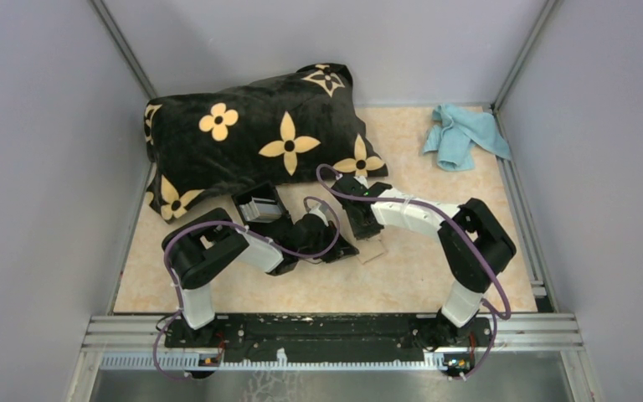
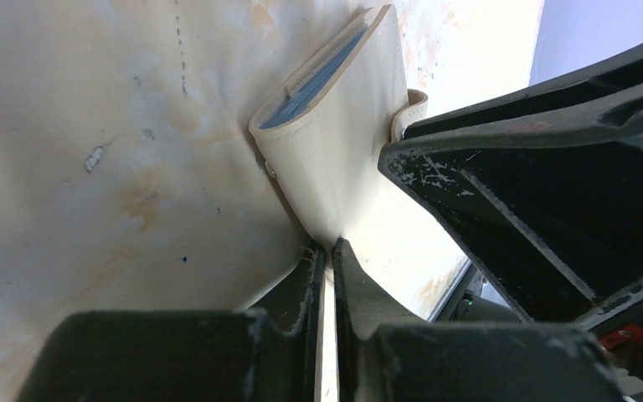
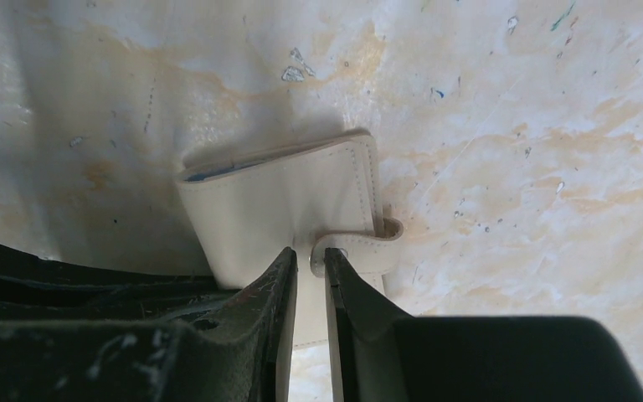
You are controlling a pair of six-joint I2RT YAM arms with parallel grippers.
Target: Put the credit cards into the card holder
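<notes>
The beige card holder (image 1: 372,251) lies folded on the table, partly under both grippers in the top view. In the left wrist view, something blue (image 2: 306,94) shows inside the holder's open edge. My left gripper is nearly closed, with the holder's lower edge pinched between its fingertips. Over the holder's front, by the strap (image 3: 360,251) with its snap, stands my right gripper; its fingers are a little apart and nothing is clearly gripped. Several cards (image 1: 261,209) sit in a black box (image 1: 275,228) behind the left arm.
A large black patterned cushion (image 1: 251,134) fills the back left, close behind the box. At the back right lies a blue cloth (image 1: 465,138). The table's front and right parts are bare.
</notes>
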